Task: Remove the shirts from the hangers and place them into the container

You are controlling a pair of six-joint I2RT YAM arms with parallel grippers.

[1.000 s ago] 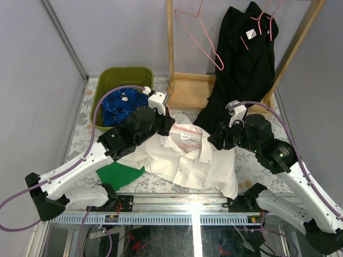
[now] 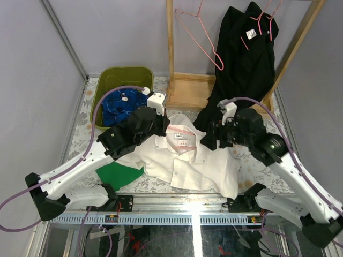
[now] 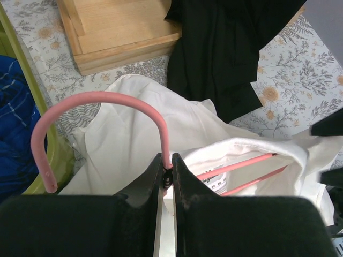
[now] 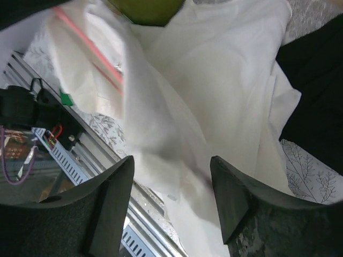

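The white shirt point(image 2: 187, 166) lies spread on the table with a pink hanger point(image 3: 99, 98) inside its collar; the hanger's hook rises out at the left. My left gripper is shut on the hanger at the hook's base. My right gripper is just above the shirt's right shoulder, fingers apart, with white fabric below and between the fingertips in the right wrist view, which is blurred; whether any is held I cannot tell.
A green bin point(image 2: 120, 75) with blue clothing stands at the back left. A wooden rack point(image 2: 191, 85) holds empty pink hangers and a black garment point(image 2: 241, 59) at the back. A green cloth point(image 2: 119, 174) lies front left.
My left gripper is almost unmoved.
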